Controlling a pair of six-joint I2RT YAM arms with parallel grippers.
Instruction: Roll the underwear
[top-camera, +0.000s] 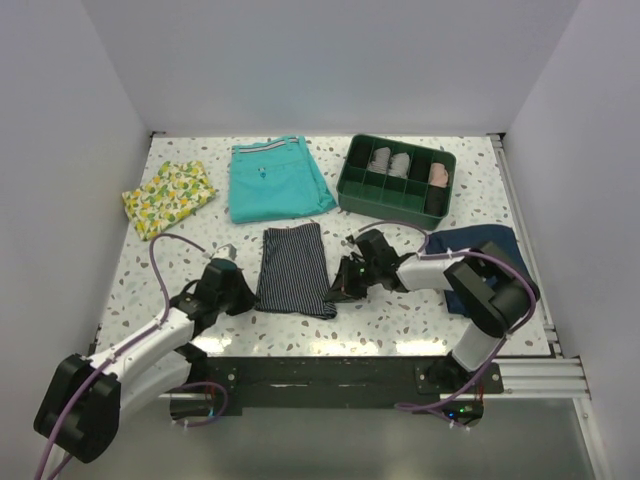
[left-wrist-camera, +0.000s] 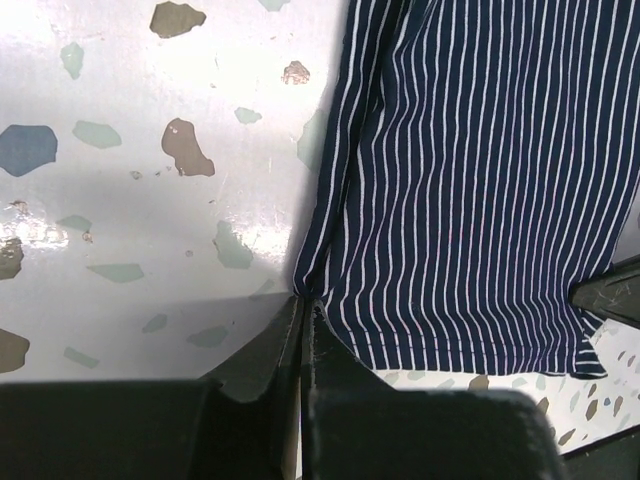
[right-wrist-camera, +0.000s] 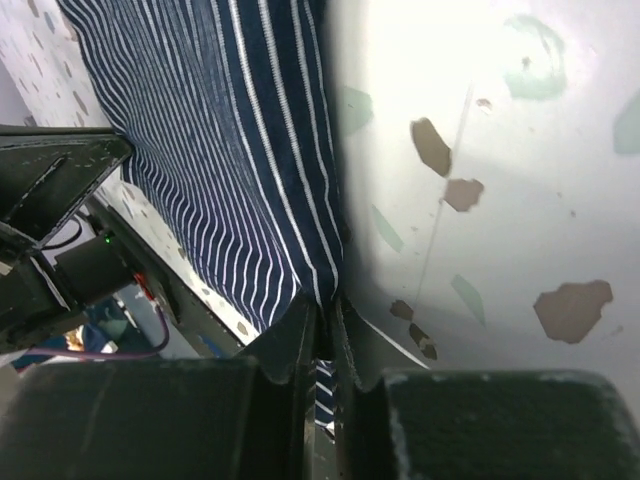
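Observation:
The navy underwear with white pinstripes (top-camera: 291, 270) lies spread on the speckled table, its right lower corner bunched toward the front. My left gripper is shut at its left lower edge, the fingertips against a narrow fold that runs up that side; whether cloth is between them is hard to tell. My right gripper is shut on the underwear's right edge near the lower corner, where a striped fold runs into the fingertips.
A turquoise cloth (top-camera: 275, 180) and a yellow floral cloth (top-camera: 168, 198) lie behind, with a green divided box (top-camera: 395, 200) at the back right. Dark navy fabric (top-camera: 460, 238) lies under the right arm. Bare table shows around the underwear.

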